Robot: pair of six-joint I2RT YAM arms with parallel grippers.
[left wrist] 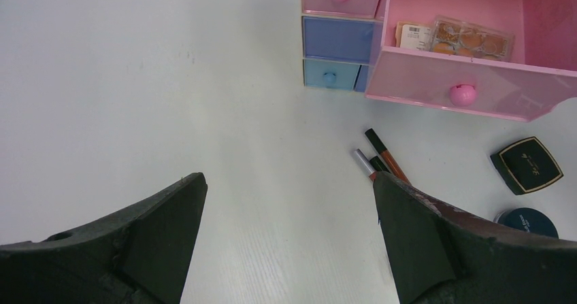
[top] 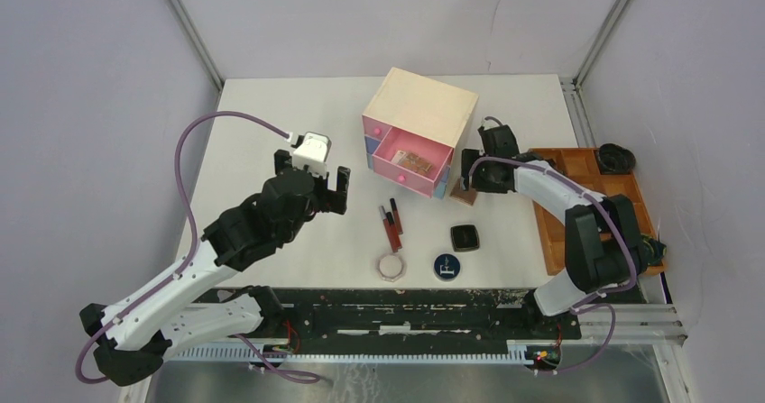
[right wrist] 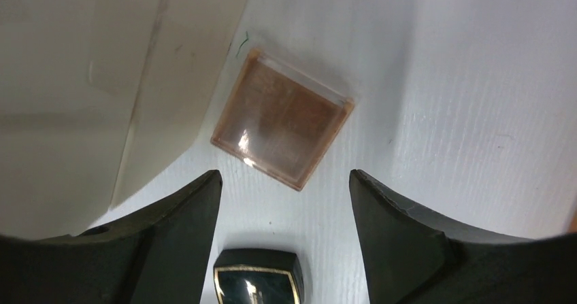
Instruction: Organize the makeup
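Note:
A flat brown palette with a clear lid [right wrist: 282, 119] lies on the table beside the cabinet's side wall. Over it is my right gripper, open and empty, with the palette ahead of its fingertips in the right wrist view. The cabinet [top: 424, 105] has one pink drawer [top: 403, 177] pulled out, holding a clear makeup palette [left wrist: 471, 40]. In front lie several pencil-like sticks [top: 391, 228], a black square compact [top: 465, 238], a round dark-blue case [top: 447, 267] and a pale round compact [top: 391, 267]. My left gripper hangs open left of the cabinet, holding nothing.
A wooden compartment tray [top: 552, 241] stands at the right, partly under the right arm. The cabinet wall [right wrist: 136, 79] rises close to the left of the right gripper. Bare table [left wrist: 224, 113] stretches left of the cabinet.

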